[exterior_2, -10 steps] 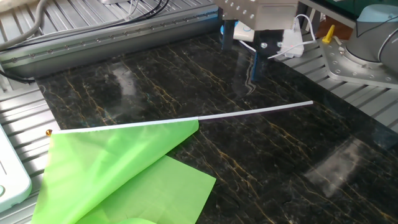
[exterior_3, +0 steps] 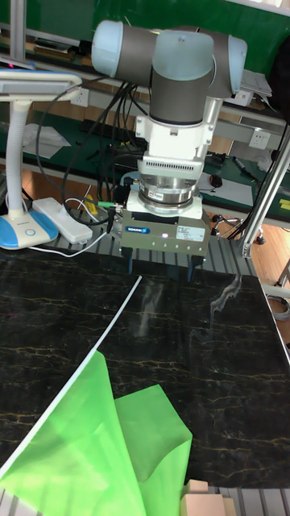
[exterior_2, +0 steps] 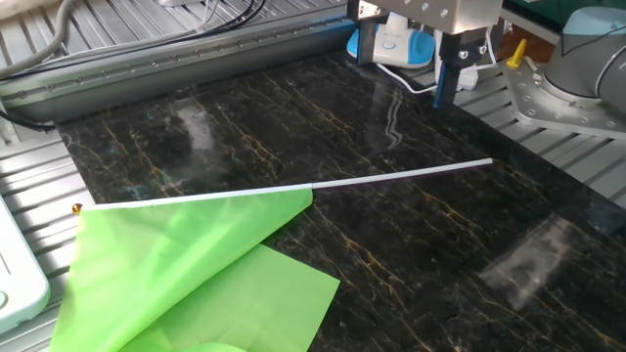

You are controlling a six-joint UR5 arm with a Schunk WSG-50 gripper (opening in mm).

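Observation:
A bright green flag [exterior_2: 186, 254] lies partly folded on the black marbled tabletop, attached to a thin white stick [exterior_2: 401, 177]. The bare end of this stick points to the right in exterior view 2 and toward the arm in exterior view 3. Beyond that end, above the table's far part, hangs my gripper [exterior_2: 405, 84], pointing down. Its two dark fingers [exterior_3: 190, 268] stand well apart, with nothing between them. The gripper is clear of both stick and cloth. Part of the flag runs out of the bottom of exterior view 2.
A white and blue lamp base [exterior_3: 27, 229] with a white cable stands behind the table. Light wooden blocks [exterior_3: 204, 501] sit at the near edge in exterior view 3. A metal rail [exterior_2: 176, 73] borders the tabletop. The marbled surface [exterior_2: 411, 264] is otherwise bare.
In exterior view 2 my gripper has turned and shifted right and slightly up; its fingers now look farther apart from this angle. The flag and stick have stayed still.

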